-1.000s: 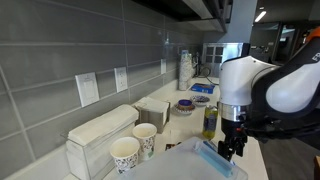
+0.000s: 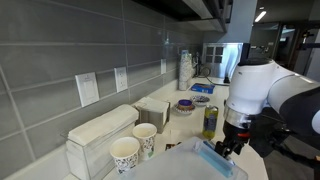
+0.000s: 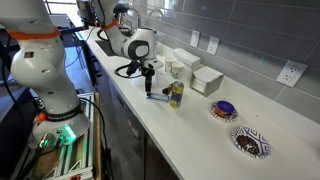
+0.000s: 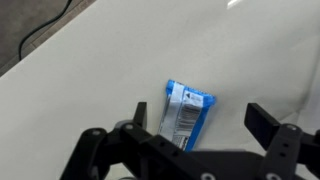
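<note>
A flat blue packet (image 4: 188, 115) with a white barcode label lies on the white counter. In the wrist view it sits between the two spread fingers of my gripper, apart from both of them. From the side, the packet (image 3: 158, 97) rests on the counter in front of a yellowish bottle (image 3: 176, 94). My gripper (image 3: 138, 72) is open and above the counter, nothing held. The other exterior view has the dark gripper (image 2: 236, 136) close to the light-blue packet (image 2: 214, 157); the exact height between them is hard to judge.
Two patterned paper cups, the nearer cup (image 2: 125, 152) among them, and a long white box (image 2: 100, 140) stand along the tiled wall. Farther down are a purple bowl (image 3: 223, 107) and a dark-patterned plate (image 3: 250, 142). The counter's front stretch is taken up by a large, cloudy plastic container in exterior view 1.
The white arm has swung lower and tilted toward the right in exterior view 1, with its gripper shifting a little. The packet, bottle and cups stay where they were.
</note>
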